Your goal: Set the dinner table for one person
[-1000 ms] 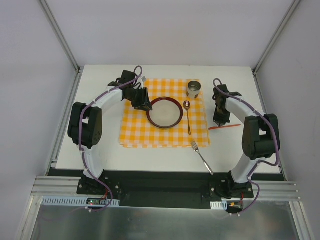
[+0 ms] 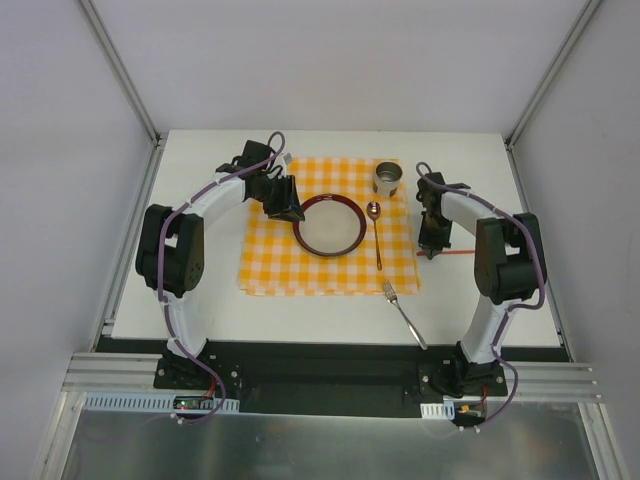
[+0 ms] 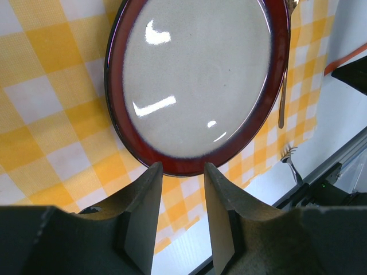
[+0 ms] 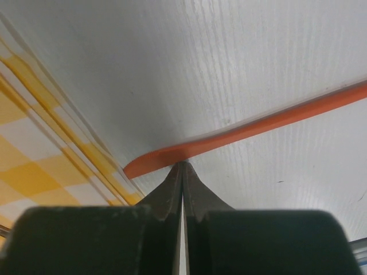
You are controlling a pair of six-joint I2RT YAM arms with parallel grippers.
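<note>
A plate with dark red rim [image 2: 330, 226] lies on the yellow checked mat [image 2: 270, 270]; a spoon [image 2: 376, 230] and a steel cup [image 2: 387, 178] are right of it. A fork [image 2: 404, 315] lies across the front table. My left gripper hangs over the plate's left edge, fingertips apart, nothing seen between them. Beside the mat's right edge, my right gripper is shut, its tips down at an orange-red strip-like utensil [image 4: 275, 120]; nothing shows between the fingers.
Bare white table [image 2: 180, 315] is clear at the front left and back right. The mat's right edge is just beside my right gripper.
My right gripper has moved left along the orange-red utensil, toward the mat's edge. The left arm looks still.
</note>
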